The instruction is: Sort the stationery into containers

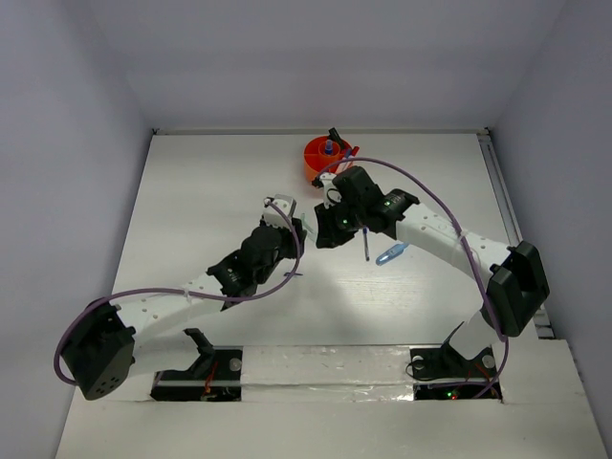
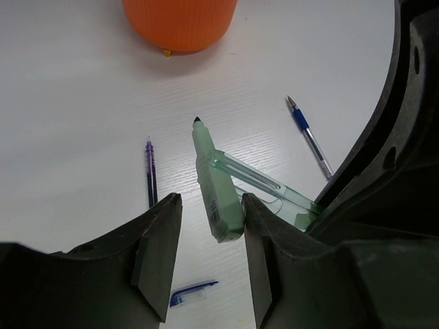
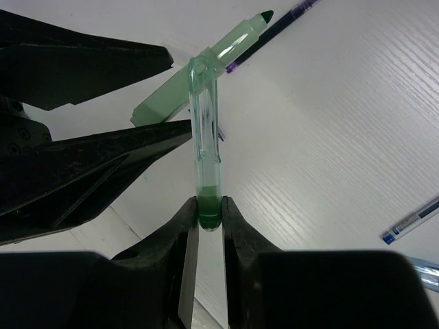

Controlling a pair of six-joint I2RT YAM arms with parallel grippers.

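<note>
In the left wrist view a pale green marker [image 2: 215, 185] with a dark tip hangs at my left gripper, whose fingers are apart; the marker's lower end is by the right finger, and I cannot tell whether it is gripped. My right gripper is shut on a clear, green-ended marker cap [image 3: 206, 144], which lies across the marker at an angle. Pens lie on the table: a purple one [image 2: 151, 171], a blue one [image 2: 309, 137] and another blue one [image 2: 192, 293]. An orange container [image 1: 316, 163] holding stationery stands at the back middle.
A light blue item [image 1: 392, 252] lies on the right of the table. Both arms meet over the middle. The table's left and far right areas [image 1: 191, 182] are clear.
</note>
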